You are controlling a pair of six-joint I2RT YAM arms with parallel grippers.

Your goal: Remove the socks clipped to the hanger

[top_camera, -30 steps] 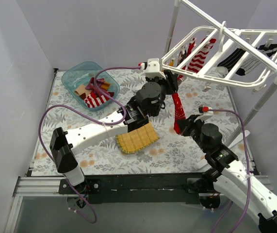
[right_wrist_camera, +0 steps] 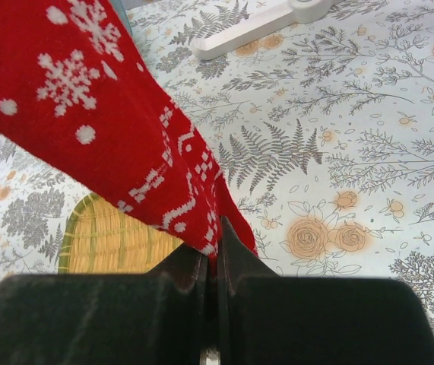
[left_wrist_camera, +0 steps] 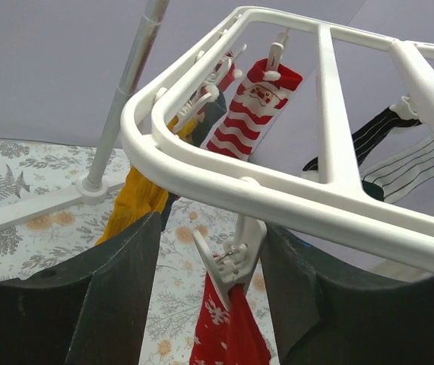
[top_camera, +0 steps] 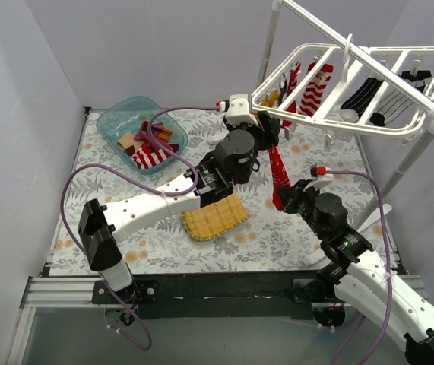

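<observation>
A red sock with white patterns (top_camera: 278,176) hangs stretched below the front edge of the white hanger (top_camera: 328,122). My right gripper is shut on its lower end. In the left wrist view, the top of this red sock (left_wrist_camera: 228,327) meets a white clip (left_wrist_camera: 233,262) under the hanger rail. My left gripper stands open, one finger on each side of that clip. Other socks remain clipped farther back: a red-and-white striped sock (left_wrist_camera: 251,110), a yellow sock (left_wrist_camera: 134,201) and black-and-white striped socks (left_wrist_camera: 407,167).
A teal basin (top_camera: 109,122) with several socks inside stands at the back left. On the patterned floor cloth lies a yellow woven mat (top_camera: 215,218). The rack's white pole (top_camera: 268,42) rises behind the hanger. Bare cloth lies between basin and mat.
The hanger has shifted slightly left and its hanging socks have swung a little. Both arms look nearly still, and the right gripper stays on the red sock.
</observation>
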